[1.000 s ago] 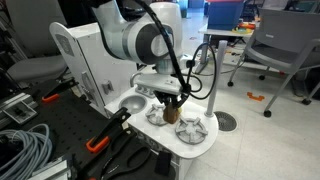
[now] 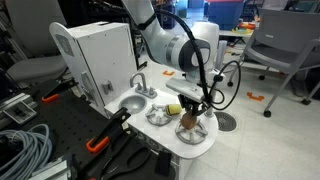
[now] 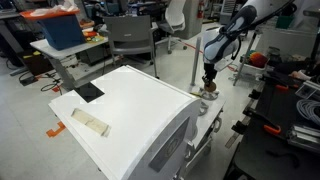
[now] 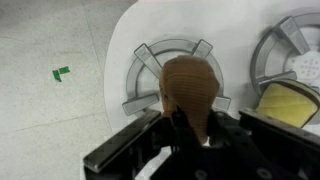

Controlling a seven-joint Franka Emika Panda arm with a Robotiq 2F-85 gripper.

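Note:
In the wrist view a brown, rounded object (image 4: 190,92) lies between the fingers of my gripper, which is shut on it. It covers the middle of a grey, spoked burner (image 4: 146,62) on the white counter. Exterior view 1 shows the same brown object (image 2: 188,120) under my gripper (image 2: 193,108), at the burner nearer the counter's rounded end; whether it touches the burner I cannot tell. The second burner (image 4: 268,62) is to the right in the wrist view. A yellow sponge-like block (image 4: 288,103) sits partly over that burner's edge.
A sink (image 2: 132,104) with a faucet (image 2: 142,82) and a white cabinet (image 2: 95,62) stand left of the burners. The counter's rounded edge (image 4: 112,60) is close by, with bare floor (image 4: 50,110) beyond. A black cable loops beside the arm.
The brown object and my gripper have moved rightward in exterior view 1, from between the burners to over the right one. The yellow block, earlier largely hidden by the arm, now shows more.

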